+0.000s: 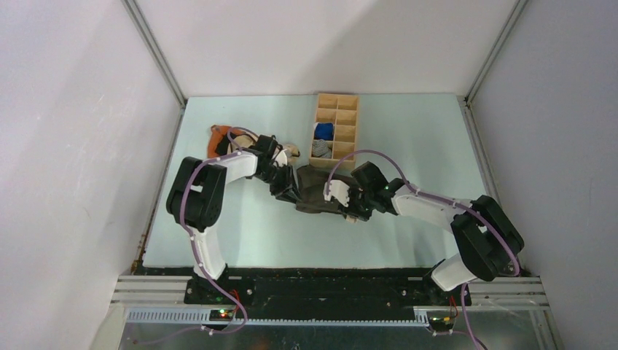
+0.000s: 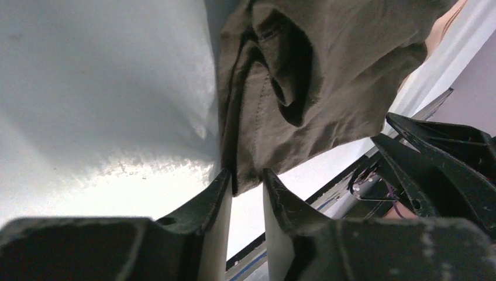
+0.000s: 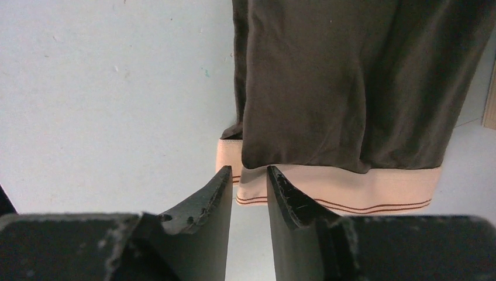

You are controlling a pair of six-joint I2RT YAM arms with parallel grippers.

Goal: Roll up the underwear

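Dark grey-brown underwear lies crumpled on the table between both grippers. My left gripper is at its left end; in the left wrist view the fingertips sit on the cloth's edge, part open. My right gripper is over the other end; in the right wrist view its fingertips are at the pale pink waistband, slightly apart. Whether cloth is between either pair of fingers is unclear.
A wooden divider box stands behind the underwear, holding blue and grey cloth. A pile of clothes lies at back left. The front and right of the table are clear.
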